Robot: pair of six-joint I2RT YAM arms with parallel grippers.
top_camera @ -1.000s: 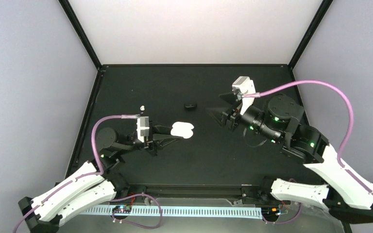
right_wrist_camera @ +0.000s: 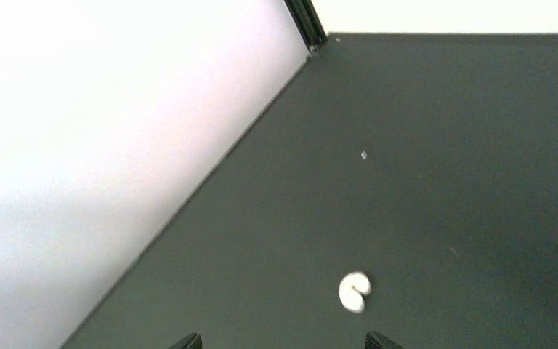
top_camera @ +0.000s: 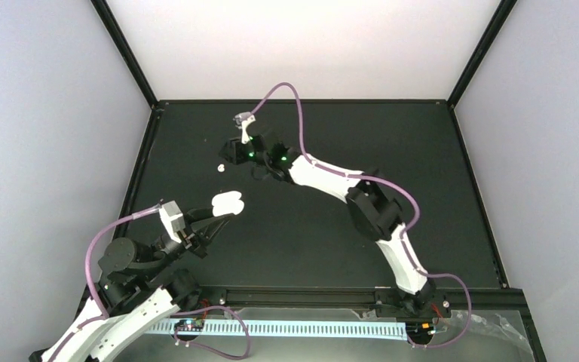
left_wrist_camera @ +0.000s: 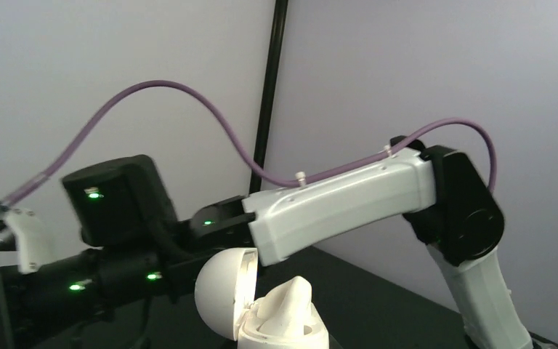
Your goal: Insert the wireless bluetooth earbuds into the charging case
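The white charging case is held up at the left front, with my left gripper shut on it. In the left wrist view its round lid stands open, and one white earbud shows in the case body. A second small white earbud lies loose on the dark table. My right gripper is close behind and to the right of that earbud in the top view, holding nothing. In the right wrist view its fingertips stand apart at the bottom edge, with the loose earbud ahead of them.
My right arm stretches across the middle of the table. The left wall rises beyond the table edge in the right wrist view. Around the loose earbud the dark surface is mostly bare.
My right arm has swung far left toward the loose earbud, and now covers the spot where a small black object showed. My left gripper has drawn back left with the case.
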